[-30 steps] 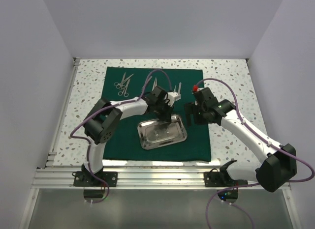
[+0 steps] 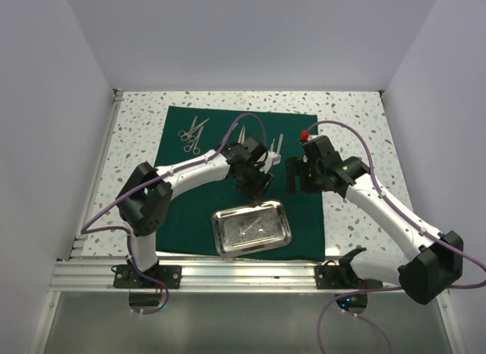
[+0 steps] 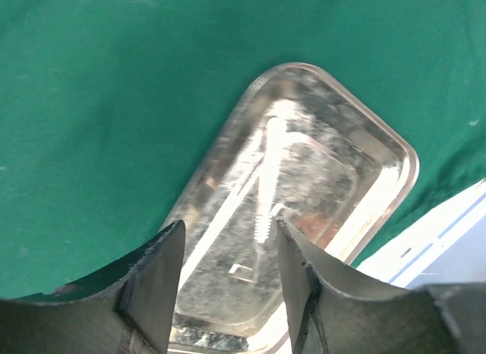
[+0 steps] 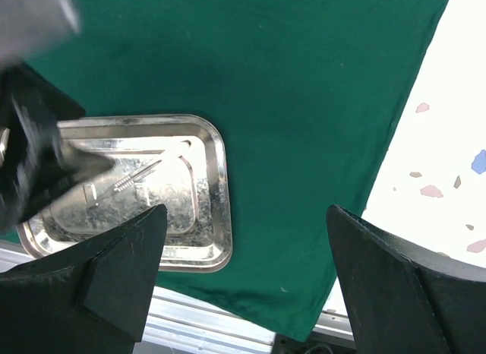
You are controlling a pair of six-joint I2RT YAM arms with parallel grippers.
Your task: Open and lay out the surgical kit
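Observation:
The metal tray (image 2: 215, 229) rests on the front part of the green cloth (image 2: 186, 225). Inside it a pale-handled instrument (image 3: 269, 175) lies alone. My left gripper (image 2: 259, 194) is over the tray's back rim, its fingers (image 3: 161, 274) spread and nothing between them. Open and empty, my right gripper hovers above the cloth to the right of the tray; bare cloth shows between its fingers. Behind, scissors (image 2: 193, 134), tweezers (image 2: 241, 134) and slim scalpel-like tools (image 2: 279, 143) lie in a row on the cloth.
Bare cloth (image 4: 296, 103) lies right of the tray, with the speckled tabletop (image 2: 357, 225) beyond it. A metal rail (image 2: 228, 269) runs along the front edge. My two grippers are close together in the middle.
The tray and the cloth's front edge shifted toward the front rail over the last second. Since then my left gripper has risen from the rim. The right arm barely moved.

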